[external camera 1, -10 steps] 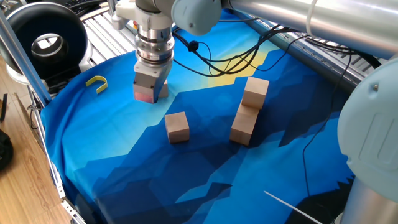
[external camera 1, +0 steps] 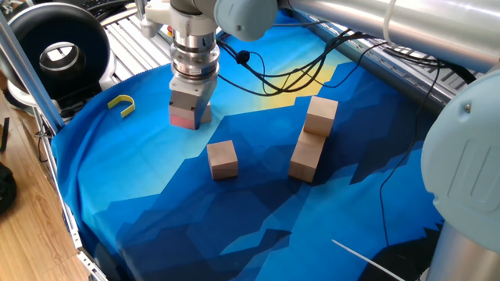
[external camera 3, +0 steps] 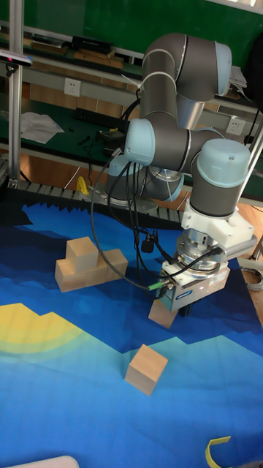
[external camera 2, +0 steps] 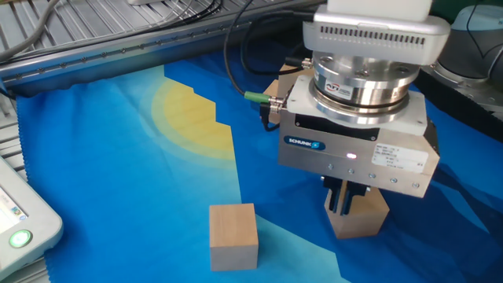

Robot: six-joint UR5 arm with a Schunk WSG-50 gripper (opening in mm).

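My gripper (external camera 2: 342,211) hangs over the cloth, its narrow dark fingers drawn close together, with no block seen between them. In exterior view 2 the fingertips overlap the face of a wooden block (external camera 2: 368,220); exterior view 3 shows that block (external camera 3: 161,314) left of the fingers. Whether they touch cannot be told. From exterior view 1 the same block (external camera 1: 223,161) appears in front of the gripper, apart from it. A second loose cube (external camera 2: 233,238) rests by the light-dark border, partly hidden behind the gripper body in exterior view 1.
A group of wooden blocks (external camera 3: 92,269), one raised on the others, stands away from my gripper. Black cables (external camera 1: 301,74) hang from the arm. A yellow curved strip (external camera 1: 122,104) lies near the cloth's edge. Much of the blue cloth (external camera 1: 156,226) is bare.
Against about a second ago, the gripper has shifted very slightly to the right in exterior view 1. The blocks have stayed in place.
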